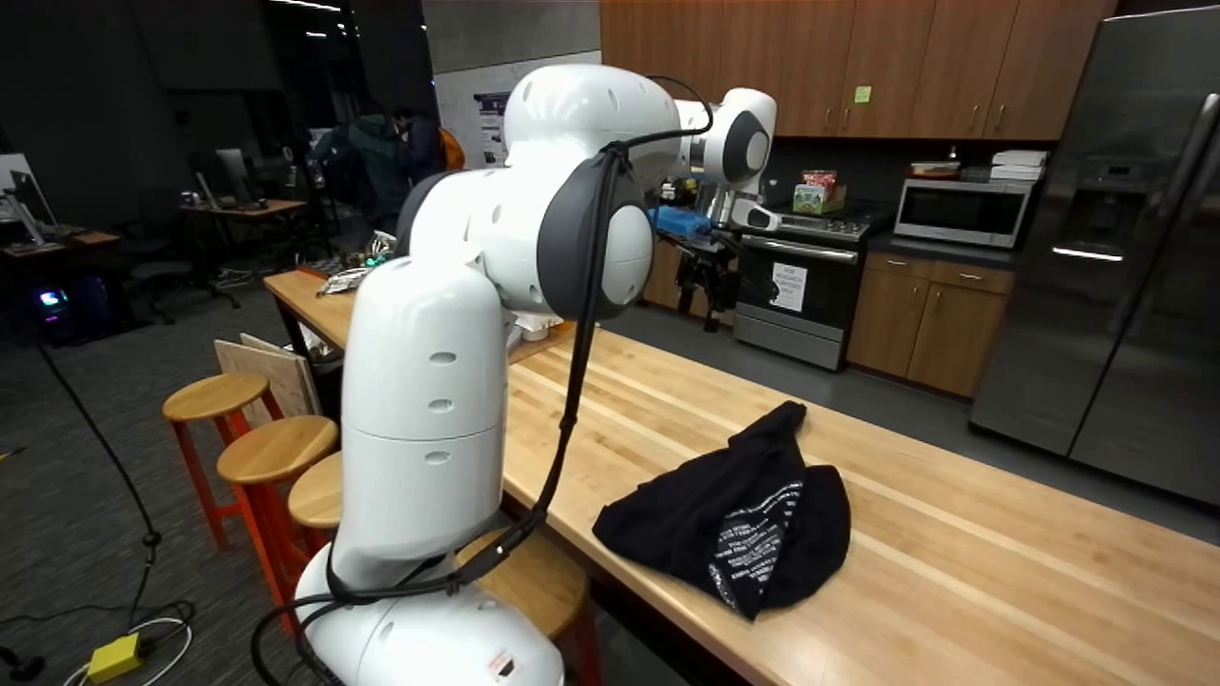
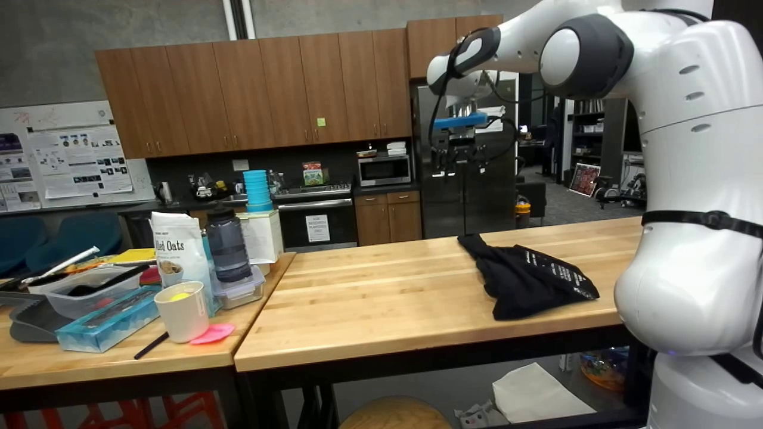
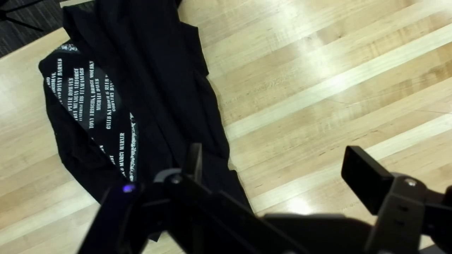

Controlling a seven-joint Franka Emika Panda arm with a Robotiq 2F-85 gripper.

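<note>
A black cloth garment with white lettering (image 1: 749,532) lies crumpled and partly folded on the wooden table. Exterior view 2 shows the same garment (image 2: 529,279) toward the table's right end, near the arm's base. My gripper (image 1: 709,311) hangs well above the tabletop, apart from the cloth. From the wrist, the garment (image 3: 148,84) fills the left side and passes beneath the left finger. The gripper's two fingers (image 3: 366,177) stand wide apart, with only bare wood and a little cloth far below the gap. Nothing is held.
The table (image 2: 372,286) is bare left of the garment in exterior view 2. A neighbouring table there carries a cup (image 2: 182,314), an oats bag (image 2: 179,246), a dark bottle (image 2: 227,246) and bins. Stools (image 1: 274,452) stand along the table's side.
</note>
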